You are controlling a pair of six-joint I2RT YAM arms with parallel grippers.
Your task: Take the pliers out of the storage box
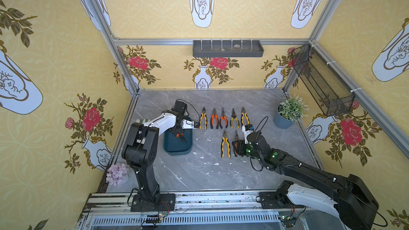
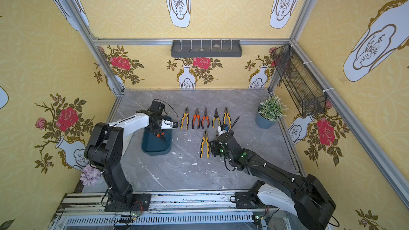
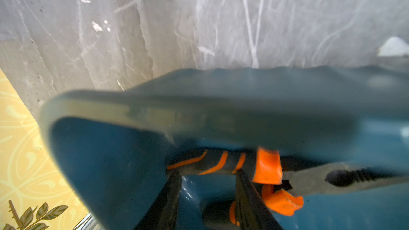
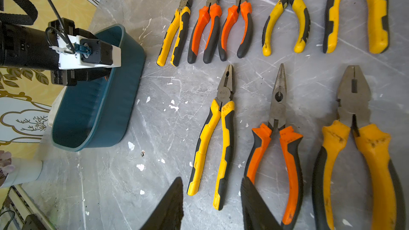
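Note:
The teal storage box [image 1: 178, 147] stands on the left of the table. In the left wrist view, orange-and-black pliers [image 3: 269, 166] lie inside it, their grey fingers toward the right and their handles apart. Over those handles is my left gripper, open, its two fingers separated; no firm hold on a handle shows. On the table's right side my right gripper is open above the surface, near the handle ends of yellow-and-black pliers [image 4: 228, 115], with no tool gripped. Orange long-nosed pliers [image 4: 277, 110] lie just right of these.
Several pliers [image 1: 214, 119] lie in a row at the back, with more large yellow pliers [image 4: 354, 115] in the front row. A potted plant [image 1: 291, 109] stands back right, pink flowers [image 1: 117, 173] front left. Bare tabletop [image 1: 200, 170] lies in the front middle.

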